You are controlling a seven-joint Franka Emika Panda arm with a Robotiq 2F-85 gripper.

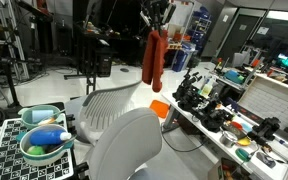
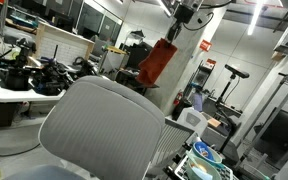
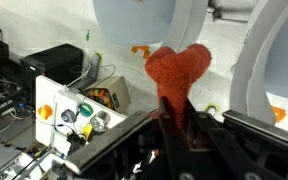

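Note:
A reddish-orange cloth [image 1: 154, 60] hangs down from my gripper [image 1: 156, 27], which is shut on its upper end, high above the chairs. The cloth [image 2: 157, 62] dangles clear of the chair backs in the second exterior view, with my gripper [image 2: 171, 37] at its top. Looking down in the wrist view, the bunched cloth [image 3: 177, 72] runs up from between the dark fingers of my gripper. Its lower end is seen only from above there.
Below stand a white chair [image 1: 124, 145] in front and a second chair [image 1: 109, 105] behind it. Bowls [image 1: 46, 145] sit on a stand at the left. A cluttered white table [image 1: 274, 165] runs along the right.

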